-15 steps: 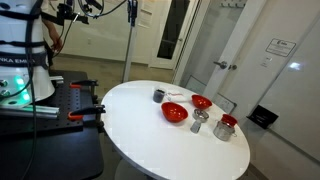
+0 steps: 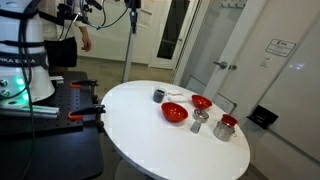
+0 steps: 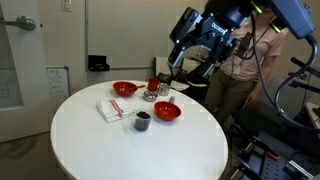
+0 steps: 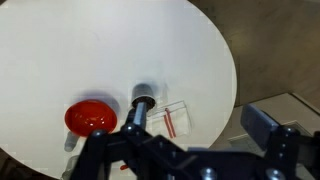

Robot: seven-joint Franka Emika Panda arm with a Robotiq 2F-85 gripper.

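Observation:
My gripper hangs high above the white round table (image 4: 190, 50), its two fingers wide apart in the wrist view. Nothing shows between them but table, cloth and a small cup. Exterior view 2 has the gripper at the upper right, well clear of every object. On the table stands a small grey cup (image 3: 142, 121) with dark contents. A red bowl (image 3: 167, 111) sits close by. A white cloth with red stripes (image 4: 178, 124) lies flat beside the cup, and a second red bowl (image 3: 125, 88) is farther back.
A metal pot (image 2: 225, 128) with something red on top and a smaller silver container (image 2: 198, 120) stand near the table's edge by the wall. A person (image 3: 250, 75) is behind the arm. Much of the tabletop is bare.
The arm at the top left of exterior view 1 has shifted slightly, and the person there has moved a little. Everything on the table stays in place.

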